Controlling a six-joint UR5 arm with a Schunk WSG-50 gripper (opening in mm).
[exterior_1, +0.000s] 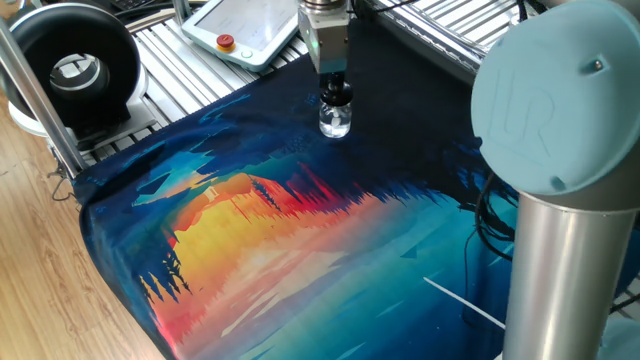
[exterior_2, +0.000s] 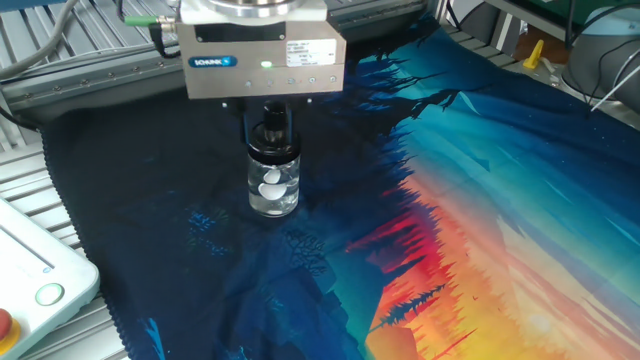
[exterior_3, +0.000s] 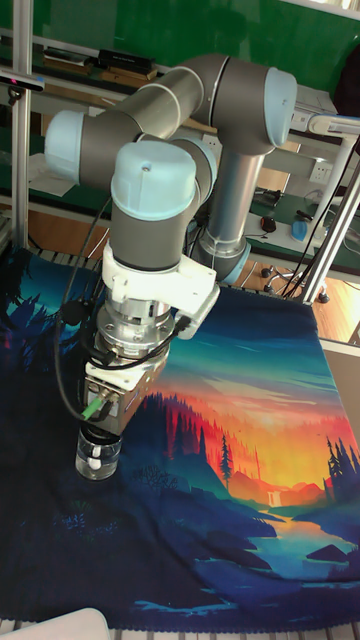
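Observation:
A small clear glass bottle (exterior_2: 273, 190) with a black dropper cap (exterior_2: 274, 146) stands upright on the dark part of the printed cloth (exterior_2: 130, 200). Pale shapes show inside its glass. Directly above it is my gripper (exterior_2: 267, 140), pointing down with its thin dark fingers on either side of the dropper's bulb. A gap shows between the left finger and the bulb, so the fingers look open. From the side, the bottle (exterior_1: 335, 122) has its upper part hidden by the gripper body. In the third view the bottle (exterior_3: 97, 457) stands below the gripper, its top covered.
A tablet-like pendant (exterior_1: 243, 30) with a red button (exterior_1: 226, 43) lies at the table's back edge. A black round object (exterior_1: 75, 72) stands at the left. My arm (exterior_3: 154, 203) reaches over the cloth, which is otherwise clear around the bottle.

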